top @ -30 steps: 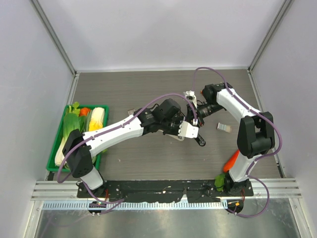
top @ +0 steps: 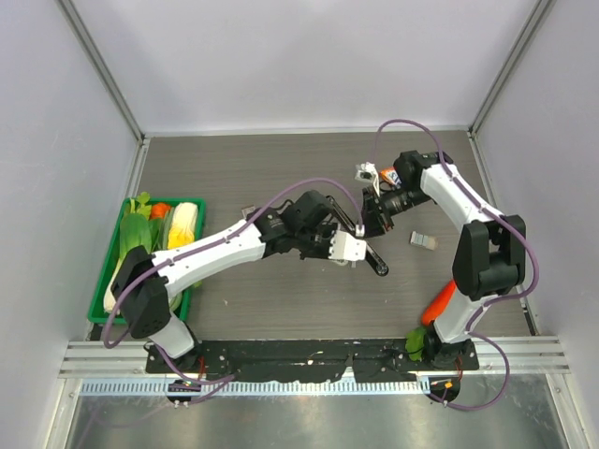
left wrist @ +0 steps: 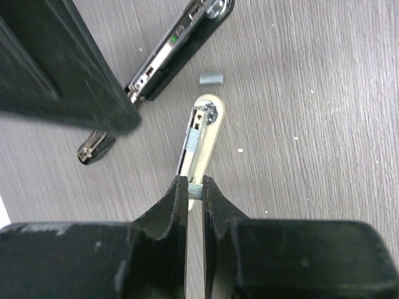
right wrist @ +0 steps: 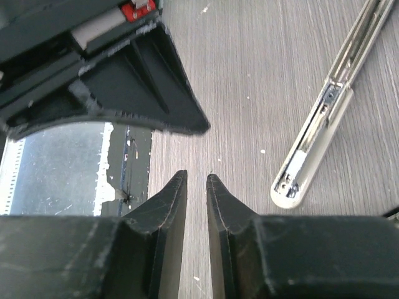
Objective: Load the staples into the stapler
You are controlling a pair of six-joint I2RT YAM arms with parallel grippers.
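My left gripper is shut on a small silver strip of staples [left wrist: 195,189]. Its tips hover over the near end of an opened cream stapler [left wrist: 214,128]; whether they touch it I cannot tell. A short grey strip [left wrist: 192,139] lies inside that stapler's rail, and a loose staple strip [left wrist: 211,78] rests on the table past its far end. In the right wrist view, the cream stapler [right wrist: 298,180] lies to the right of my right gripper, whose parted fingers have nothing between them. From above, the arms largely cover the cream stapler.
A black stapler [top: 376,262] lies slanted close by, with its silver rail showing in the left wrist view. Farther right are a small box [top: 423,240] and a carrot [top: 438,303]. The vegetable basket [top: 100,297] stands left. Both grippers are crowded together mid-table.
My left gripper has shifted slightly left, uncovering more of the black stapler. The right gripper has moved a little rightward from its position a second ago.
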